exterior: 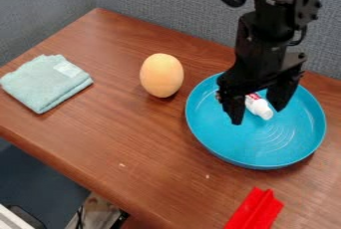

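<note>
My black gripper (pixel 260 96) stands open over a blue plate (pixel 233 138) on the right of the table. Between and just behind its fingers a small white item with red markings (pixel 262 111) lies on the plate. A red bar-like object (pixel 254 211) lies on the wood at the bottom right, in front of the plate, cut off by the frame edge.
The wooden table (pixel 120 153) holds an orange ball (pixel 162 75) left of the plate and a folded pale blue cloth (pixel 46 82) at the far left. Grey padded walls stand behind. The middle front of the table is clear.
</note>
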